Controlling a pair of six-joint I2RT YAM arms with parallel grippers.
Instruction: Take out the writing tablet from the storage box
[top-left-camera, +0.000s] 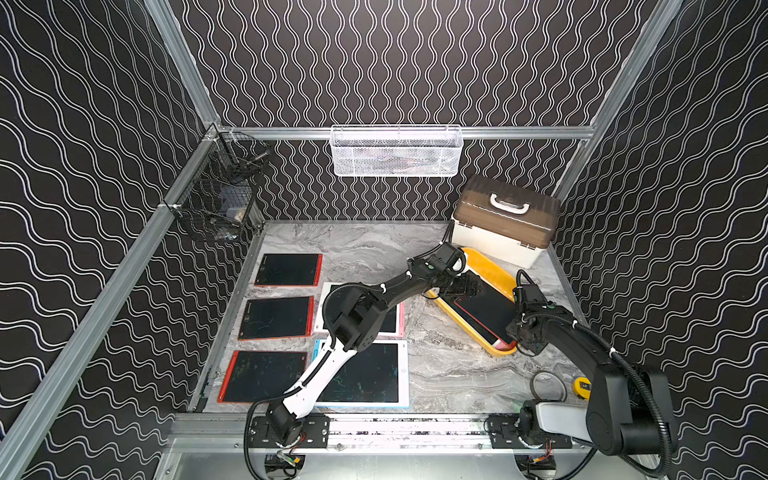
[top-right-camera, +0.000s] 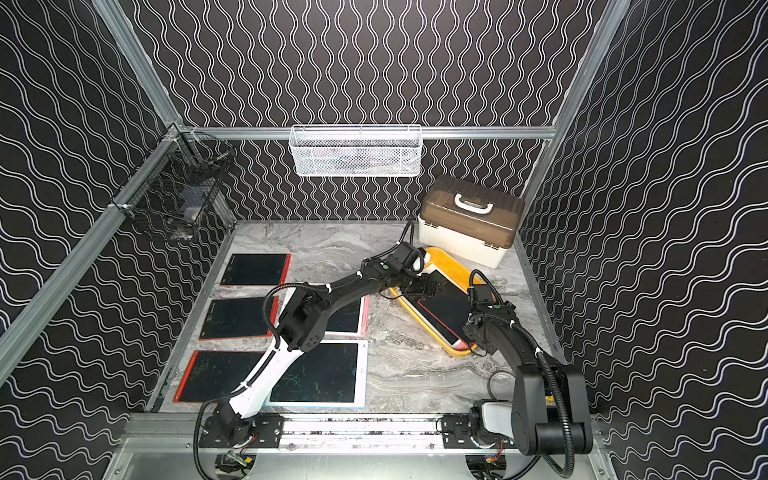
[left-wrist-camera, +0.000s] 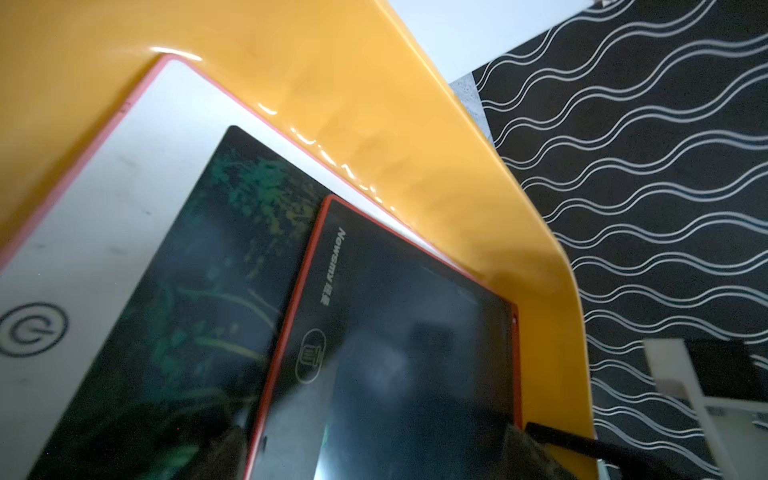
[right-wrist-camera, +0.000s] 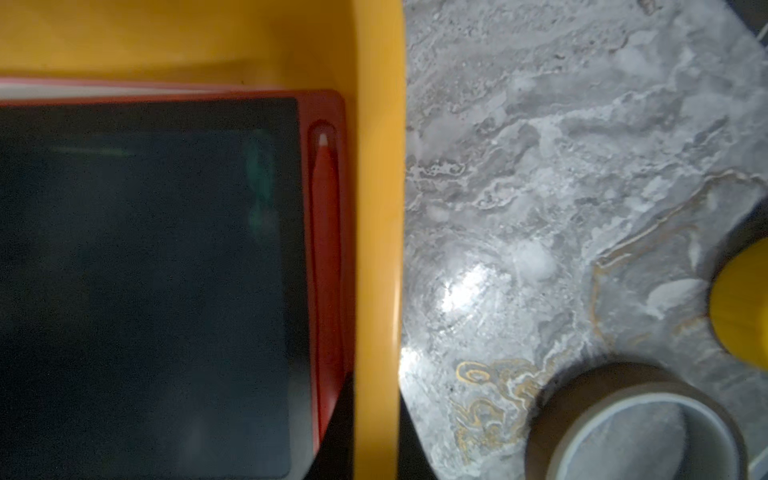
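In the yellow storage box (top-left-camera: 490, 273) lies a black tablet with a red frame (left-wrist-camera: 400, 320), overlapping a larger white tablet with a pink edge (left-wrist-camera: 104, 184) beneath it. My left gripper is open over the red-framed tablet, its blurred fingers at the bottom of the left wrist view, spread toward either side of that tablet. Whether they touch it, I cannot tell. My right gripper is shut on the box's rim (right-wrist-camera: 379, 240), one finger inside and one outside. The red-framed tablet's stylus (right-wrist-camera: 324, 240) sits in its slot beside that rim.
Several tablets lie at the left of the table, among them a blue-edged white one (top-left-camera: 364, 376). A brown-lidded case (top-left-camera: 508, 212) stands behind the box. A roll of tape (right-wrist-camera: 640, 416) and a yellow object (right-wrist-camera: 744, 304) lie near the right arm.
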